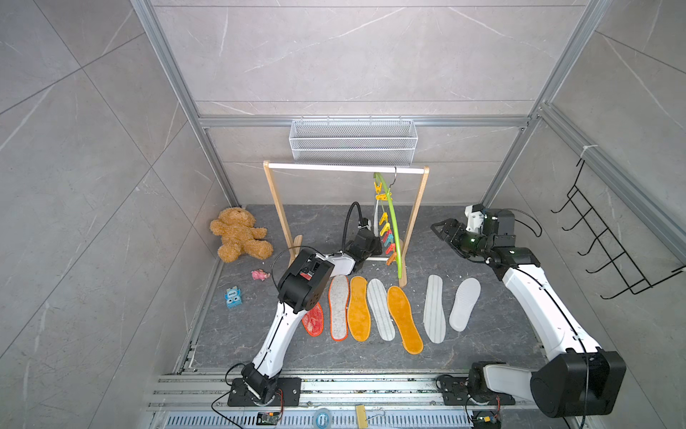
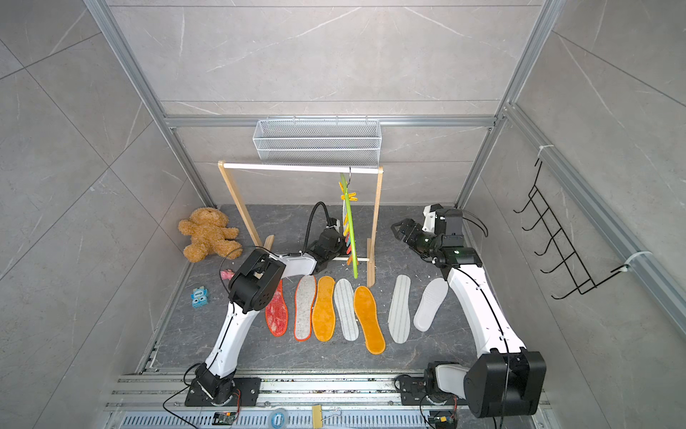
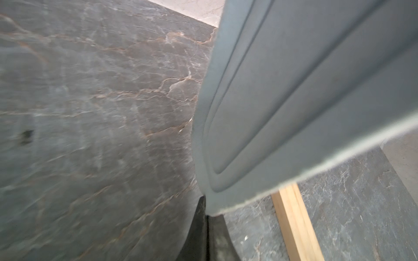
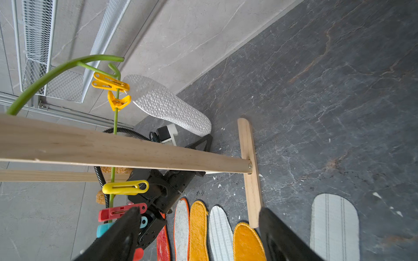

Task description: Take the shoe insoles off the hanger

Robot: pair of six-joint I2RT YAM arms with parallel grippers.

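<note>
A green hanger (image 1: 394,236) with coloured clips hangs at the right end of the wooden rack. A white insole (image 4: 169,104) hangs from its yellow clips (image 4: 111,80). In the left wrist view that insole (image 3: 296,87) fills the right side, its lower tip at my shut left gripper, apparently pinched by the fingertips. My right gripper (image 1: 446,232) stands open with empty fingers, right of the rack. Several insoles lie in a row along the front, among them an orange one (image 1: 405,318) and a white one (image 1: 464,304).
The wooden rack (image 1: 416,200) spans the middle. A teddy bear (image 1: 239,232) and small toys sit at the left. A wire basket (image 1: 353,139) is on the back wall, a black hook rack (image 1: 607,250) on the right wall. Floor behind the right insoles is clear.
</note>
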